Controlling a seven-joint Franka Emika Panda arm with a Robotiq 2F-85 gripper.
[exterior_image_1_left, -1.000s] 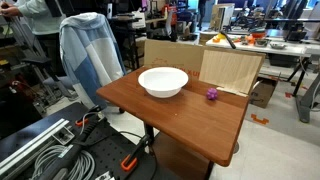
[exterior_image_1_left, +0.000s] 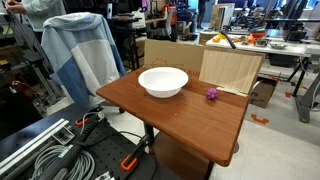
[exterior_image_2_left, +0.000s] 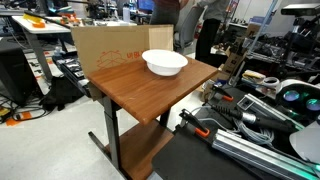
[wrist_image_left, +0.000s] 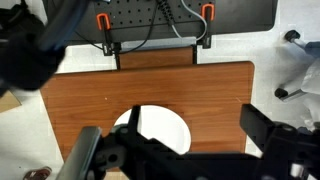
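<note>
A white oval bowl (exterior_image_1_left: 163, 82) rests on the brown wooden table (exterior_image_1_left: 190, 118). To its right in exterior view 1 lies a small purple object (exterior_image_1_left: 212, 94), too small to make out. My gripper is open in the wrist view, its dark fingers set wide apart. Seen from above, the bowl (wrist_image_left: 160, 122) shows between and past them, apart from the fingers as far as I can tell, its lower part hidden behind the dark gripper. Neither exterior view shows the gripper itself. The purple object cannot be made out in the wrist view.
Cardboard panels (exterior_image_1_left: 230, 70) stand along the table's far edge. Dark base plate (exterior_image_2_left: 215, 155) with cables and orange-handled clamps (exterior_image_1_left: 130, 162) sits at the near side. Much of the tabletop right of the bowl is bare. A light blue cloth (exterior_image_1_left: 82, 55) hangs at the left.
The bowl and purple object have stayed put. At the upper left, the blue cloth and a person beside it have shifted, the cloth spreading farther left.
</note>
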